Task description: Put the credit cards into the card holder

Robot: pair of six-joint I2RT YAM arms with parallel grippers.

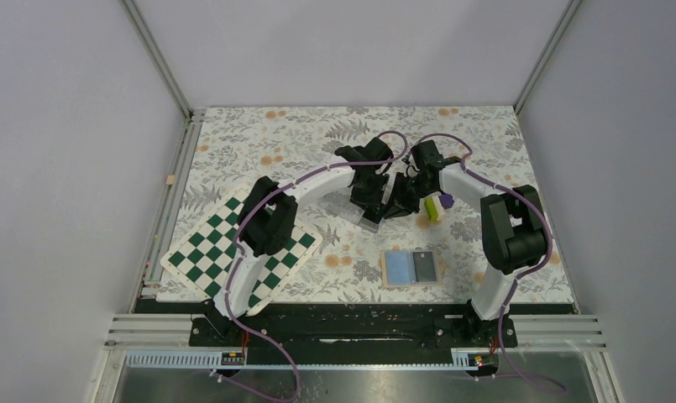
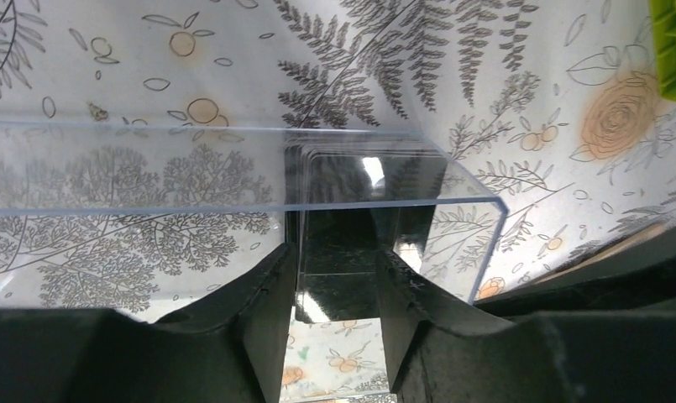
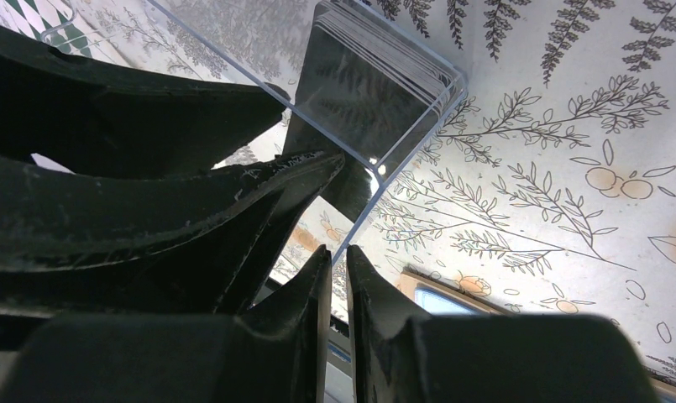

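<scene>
A clear plastic box lies on the patterned cloth. At its right end lies a stack of black cards, partly seen through the clear wall. Over that stack my left gripper is open, its two fingers apart with nothing visibly held between them. In the right wrist view its fingers hang at the box's front wall, over the cards. My right gripper is shut on the thin clear wall at the box's near right corner. From above, both grippers hide much of the box.
A shallow wood-framed tray with a blue and a dark panel lies in front. Right of the grippers are a yellow-green object and a purple one. A green-and-white checkered board lies at left, under the left arm.
</scene>
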